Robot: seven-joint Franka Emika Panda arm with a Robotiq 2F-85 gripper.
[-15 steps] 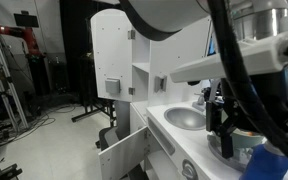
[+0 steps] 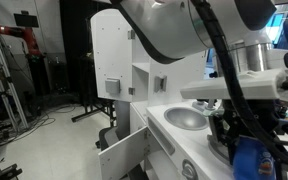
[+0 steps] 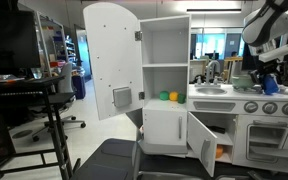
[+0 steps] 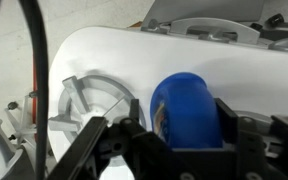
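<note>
A blue cup-like object (image 4: 189, 110) fills the space between the fingers of my gripper in the wrist view. The right finger (image 4: 227, 120) overlaps its edge, while the left finger (image 4: 135, 112) appears slightly apart from it. Whether both sides touch does not show. In exterior view 1 the blue object (image 2: 252, 159) stands nearly upright at the lower right, below the dark gripper, its bottom cut off by the frame edge. From exterior view 2, the blue object (image 3: 271, 85) appears small at the counter's right end, beneath the arm.
A round burner ring (image 4: 96, 108) lies left of the blue object on the white counter. The sink basin (image 2: 185, 118) is farther back. A tall cabinet door (image 3: 112, 60) and a low door (image 3: 200, 140) stand open. Green and orange cups (image 3: 172, 97) rest on a shelf.
The blue object has shifted left in exterior view 1 and gone from tilted to nearly upright. My gripper and arm have moved too, and the pot-like item behind is now mostly hidden.
</note>
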